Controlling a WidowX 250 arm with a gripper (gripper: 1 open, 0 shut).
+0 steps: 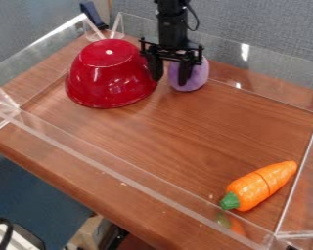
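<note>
My black gripper (171,61) hangs at the back centre of the tray area, over a round purple object (188,79) that sits just right of a large red upturned bowl (110,78). The gripper's fingers are dark and overlap the purple object, so whether they are open or closed on it is unclear. An orange toy carrot (260,186) with a green tip lies at the front right.
Clear low walls (28,117) enclose the wooden surface (172,142). The middle of the surface is free. The table edge drops to a blue floor at the lower left.
</note>
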